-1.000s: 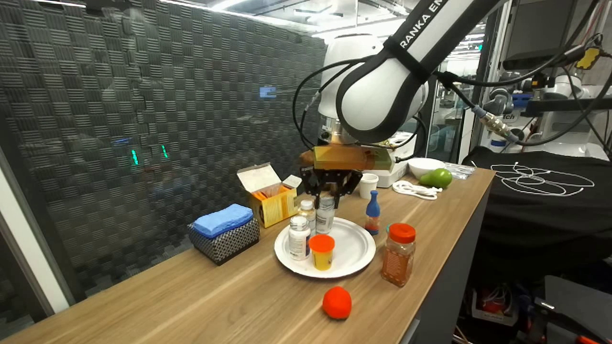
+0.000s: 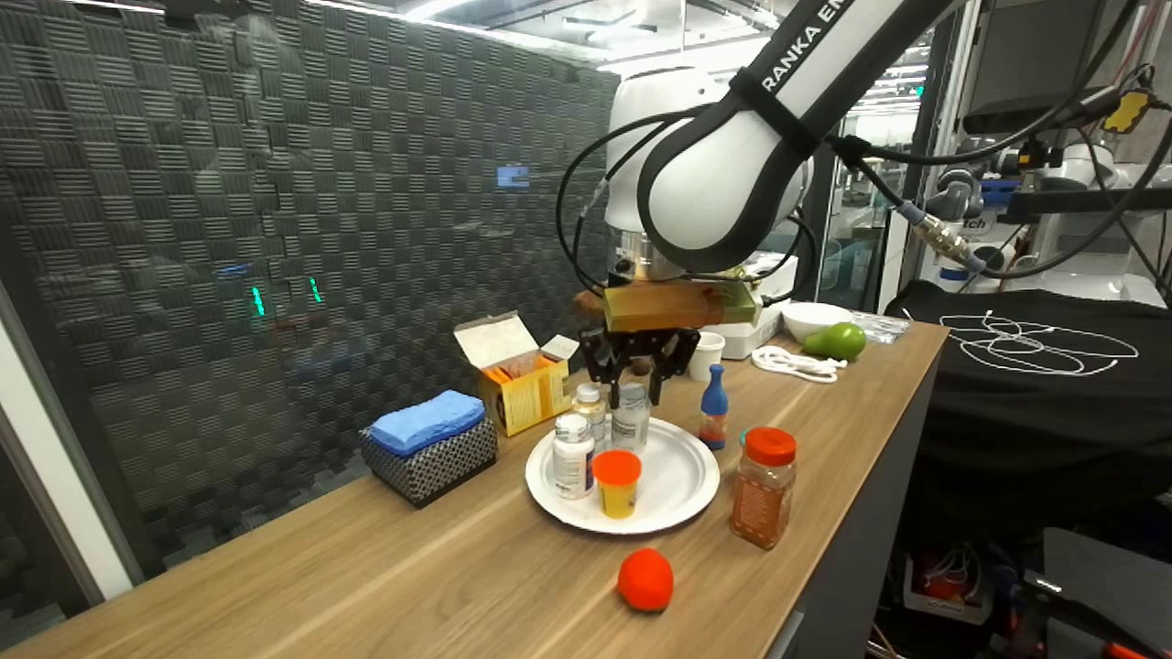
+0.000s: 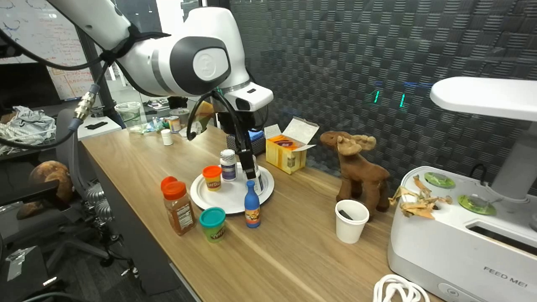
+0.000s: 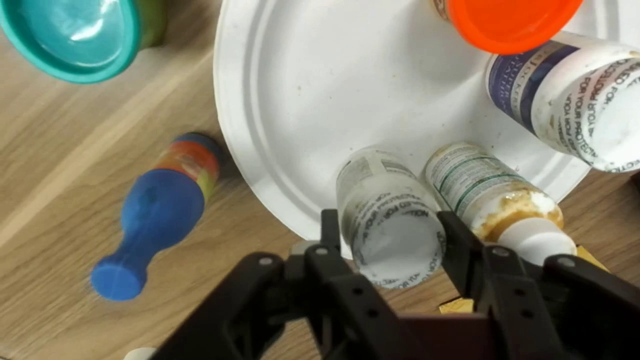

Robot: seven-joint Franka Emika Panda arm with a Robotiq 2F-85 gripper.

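A white plate (image 2: 676, 500) holds several bottles and a yellow tub with an orange lid (image 2: 617, 483). At its edge stands a greyish bottle with a white cap (image 4: 399, 240). My gripper straddles this bottle from above, its fingers part open. In the wrist view a narrow gap shows beside the left finger (image 4: 330, 227), while the right finger (image 4: 459, 237) appears close against the cap. Beside it on the plate are an amber-stained bottle (image 4: 498, 198) and a white bottle with a purple label (image 4: 552, 96).
Close to the plate stand a blue bottle (image 3: 251, 204), a teal-lidded tub (image 3: 213, 224) and an orange-lidded spice jar (image 3: 179, 207). An open yellow box (image 2: 527, 394) is behind the plate. Bare tabletop (image 2: 439, 571) lies at the front left.
My gripper has shifted slightly right and down in exterior view 1, and its fingers look farther apart. The greyish bottle stands slightly right and lower than before.
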